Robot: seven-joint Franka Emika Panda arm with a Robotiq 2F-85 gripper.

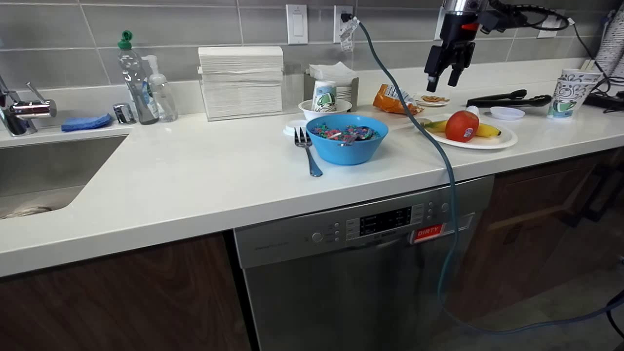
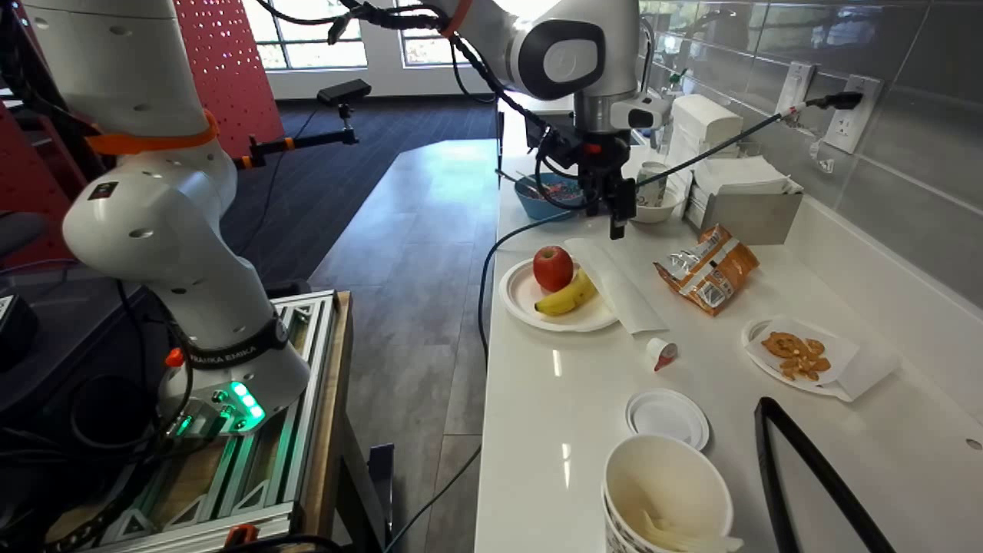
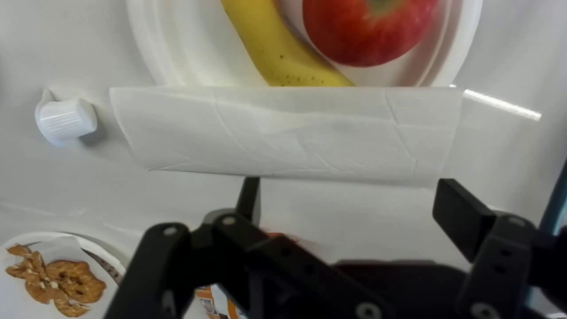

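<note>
My gripper is open above the counter, its fingers wide apart and nothing between them. In the wrist view a folded white paper sheet (image 3: 297, 135) lies just beyond the fingertips, overlapping the edge of a white plate (image 3: 159, 48). On that plate rest a yellow banana (image 3: 276, 45) and a red apple (image 3: 366, 32). From exterior view 1 the gripper (image 1: 442, 83) hangs clear of the counter, near the wall. An orange snack bag (image 2: 714, 270) lies on the counter; in the wrist view the gripper hides most of it.
A blue bowl (image 1: 349, 146) of wrapped candies and a fork (image 1: 308, 153) stand left of the plate. A teal cable (image 1: 430, 137) crosses in front of the counter. A small white cup (image 3: 66, 119) lies near the paper, and a plate of crackers (image 2: 797, 355) sits near the wall.
</note>
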